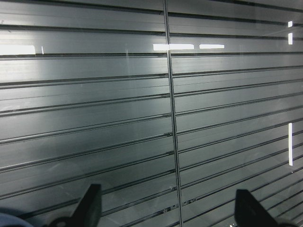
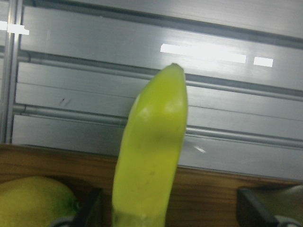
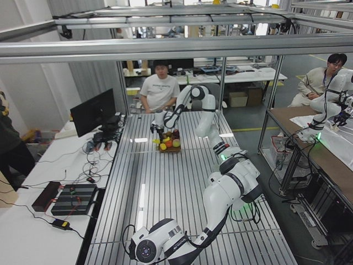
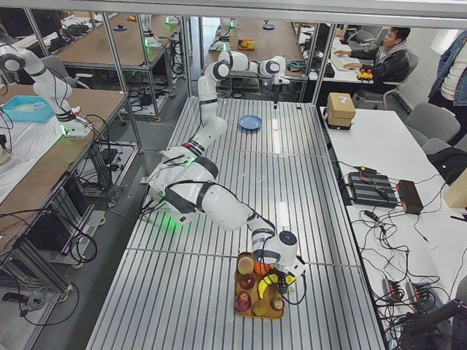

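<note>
My right gripper is low over a wooden tray of fruit [image 4: 248, 313], its fingers open on either side of a yellow banana [image 2: 149, 142]. A lemon [image 2: 33, 201] lies left of the banana in the right wrist view. The tray also holds an orange and several other fruits. My left gripper hangs open over the bare slatted table at the other end, with nothing between its fingers. A blue plate [image 4: 249, 121] lies near it, partly seen at the lower left of the left wrist view.
The middle of the slatted table [image 3: 160, 182] is largely clear. A side table with a monitor [image 3: 94, 110], boxes and cables runs along one side. A frame of metal bars stands around the table, and people sit beyond it.
</note>
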